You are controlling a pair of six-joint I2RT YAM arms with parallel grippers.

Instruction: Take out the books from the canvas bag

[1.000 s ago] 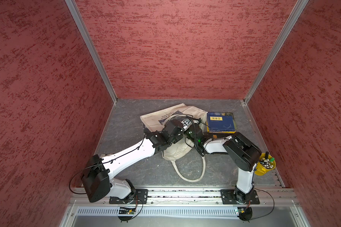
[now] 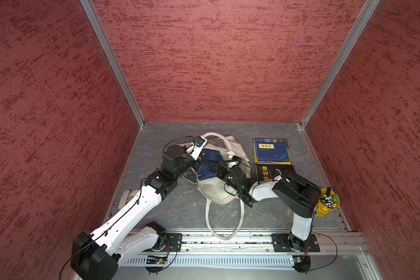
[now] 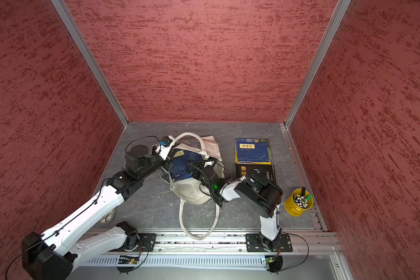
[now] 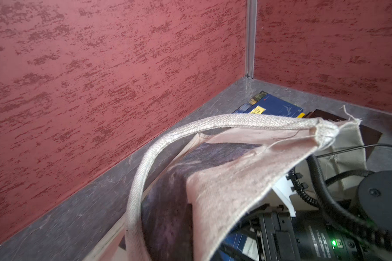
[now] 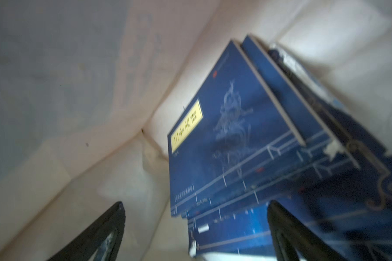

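The cream canvas bag (image 2: 219, 190) lies in the middle of the table, its mouth spread wide. Inside it a stack of blue books (image 5: 217, 139) shows in the right wrist view, the top one bearing a yellow label. My right gripper is open inside the bag, with books ahead of its fingers (image 5: 95, 237) and nothing gripped. At the bag's left rim my left gripper (image 2: 199, 161) is shut; its fingertips are hidden, and what lies between them does not show. Bag cloth (image 4: 235, 187) and a raised handle (image 4: 196, 126) fill the left wrist view's lower half.
On the right of the table lie a blue book (image 2: 271, 151) and a black book (image 2: 268, 172) in front of it. A yellow bucket (image 2: 328, 205) of small items stands at the right front. The front handle (image 2: 241, 217) reaches over the table's front edge.
My left arm has swung left, and the bag's mouth has widened, baring the blue books. The bag has shifted left and forward. My right gripper has moved slightly left and forward.
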